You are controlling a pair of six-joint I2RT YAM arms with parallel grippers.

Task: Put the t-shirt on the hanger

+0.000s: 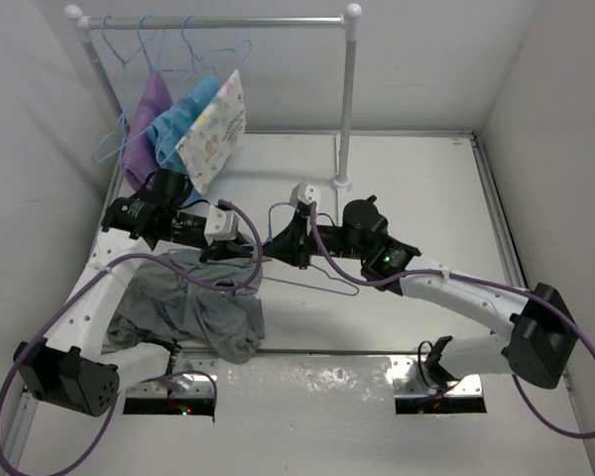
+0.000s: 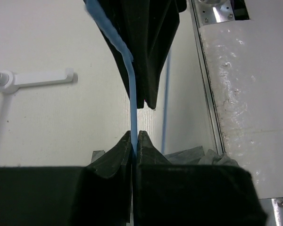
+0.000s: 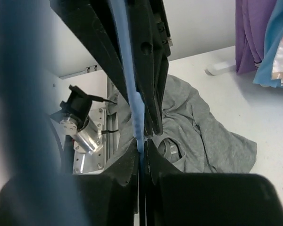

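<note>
In the top view a blue hanger (image 1: 307,285) spans between my two grippers, which meet near the middle. In the left wrist view its bar (image 2: 132,94) runs into my left gripper, which grips it. In the right wrist view my right gripper is shut on the same hanger (image 3: 129,70), with the other gripper's fingers just above. The grey t-shirt (image 1: 188,307) lies crumpled at the left, below the left arm, also visible in the right wrist view (image 3: 207,146).
A rack (image 1: 228,22) at the back left holds several hangers, with purple (image 1: 144,129), blue and patterned (image 1: 213,134) cloths. The upright (image 1: 345,109) stands behind the grippers. The right half of the white surface (image 1: 446,188) is clear.
</note>
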